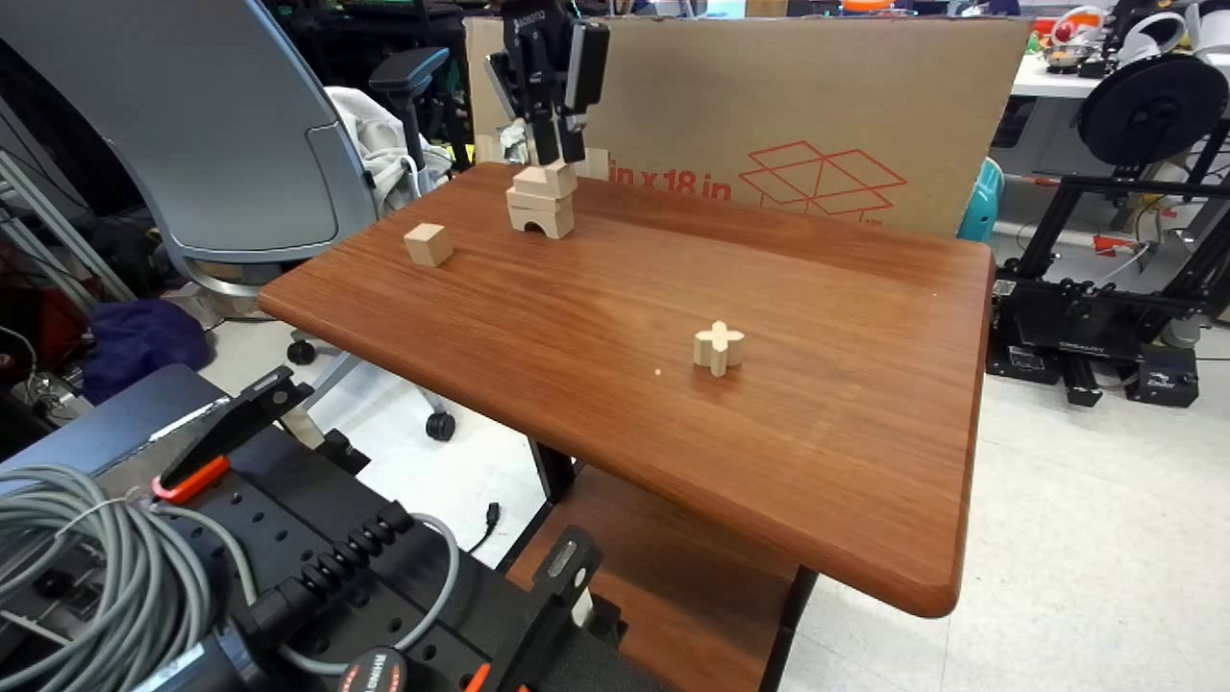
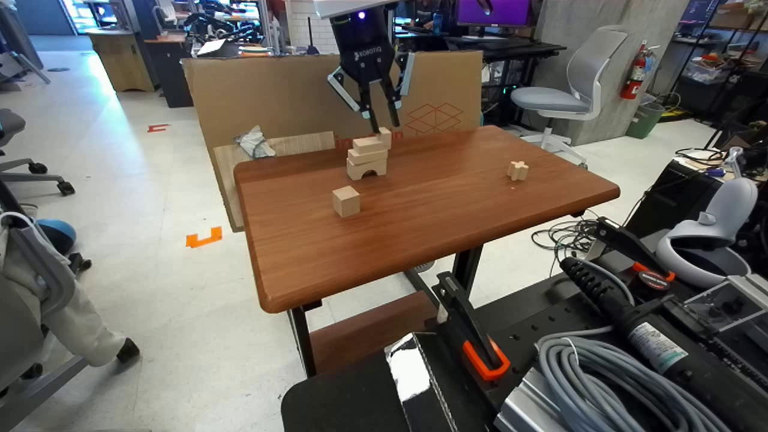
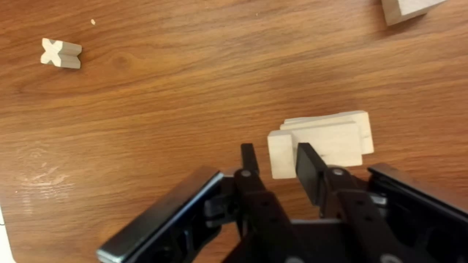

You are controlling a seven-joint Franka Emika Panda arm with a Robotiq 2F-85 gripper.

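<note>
A stack of pale wooden blocks stands near the far edge of the table. An arched block forms its base, a flat block lies above, and an L-shaped block tops the stack, its short arm upright at one end. My gripper points down over that end, its fingers partly apart. In the wrist view, the short arm appears between the open fingers, with a gap on the left and the right finger close beside it. In exterior view 2, the gripper has its fingertips around the height of the short arm's top; contact is unclear.
A wooden cube sits apart on the table, and a cross-shaped block stands farther along it. Behind the stack rises a cardboard sheet. Much of the tabletop is clear.
</note>
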